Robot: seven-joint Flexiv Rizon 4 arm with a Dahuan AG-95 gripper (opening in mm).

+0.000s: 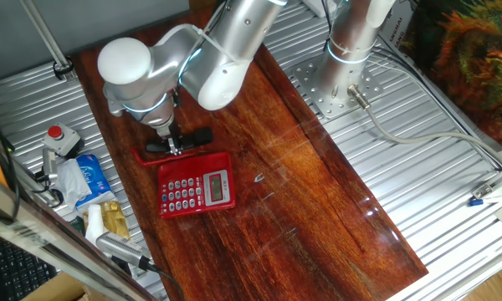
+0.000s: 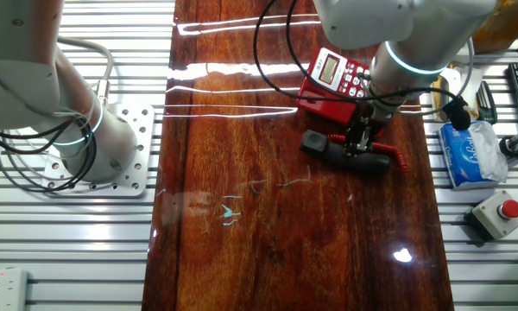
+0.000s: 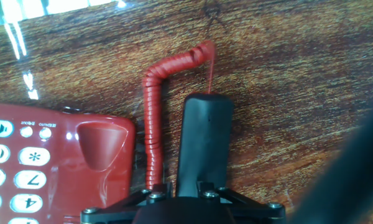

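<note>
A red desk phone (image 1: 196, 186) with a keypad and small display lies on the wooden table. Beside its cradle edge is the black handset (image 2: 369, 161), off the phone, with a red coiled cord (image 3: 153, 118) running alongside. My gripper (image 1: 176, 150) points down at the handset's middle. In the wrist view the handset (image 3: 205, 137) extends forward from between and under the gripper's fingers (image 3: 209, 195). Whether the fingers are clamped on it or only around it is hard to tell, as the gripper body covers that part. Any gap between handset and table is unclear.
A blue-white tissue pack (image 1: 92, 179) and a red stop button (image 1: 57, 134) stand off the table's left edge. My arm's column base (image 1: 339, 88) is bolted on the right. The wooden table (image 1: 318, 217) is clear right of the phone.
</note>
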